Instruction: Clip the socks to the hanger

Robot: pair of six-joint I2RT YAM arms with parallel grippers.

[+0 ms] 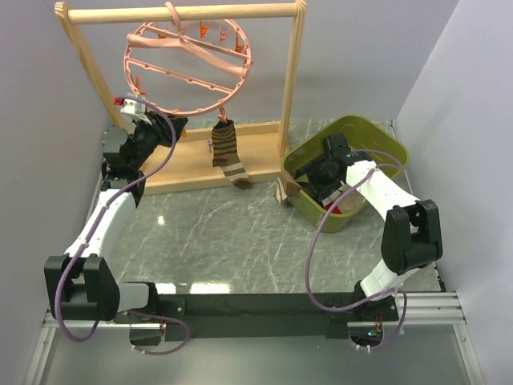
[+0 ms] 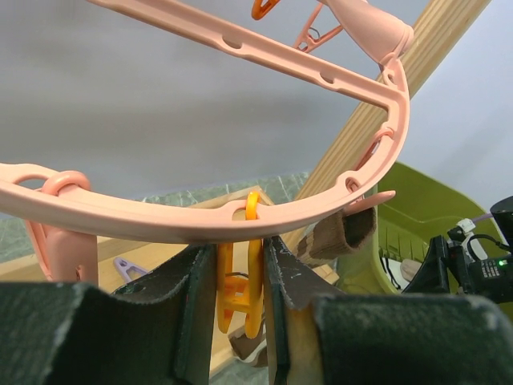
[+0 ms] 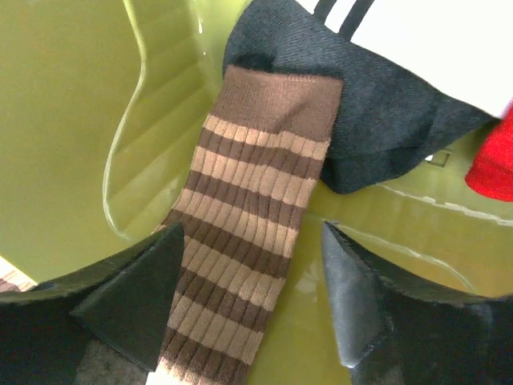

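Note:
My left gripper [image 1: 175,128] is shut on an orange clip [image 2: 252,273] hanging from the pink round hanger [image 1: 184,77]. A striped sock [image 1: 225,148] hangs from the hanger's front clip. My right gripper [image 1: 319,185] is inside the green bin, its fingers [image 3: 136,301] [image 3: 377,309] apart over a brown striped sock [image 3: 240,204], with no grip on it visible.
The green bin [image 1: 387,143] at the right holds dark, white and red socks, and a brown sock [image 1: 286,188] hangs over its left rim. The wooden stand [image 1: 291,72] surrounds the hanger. The grey floor in front is clear.

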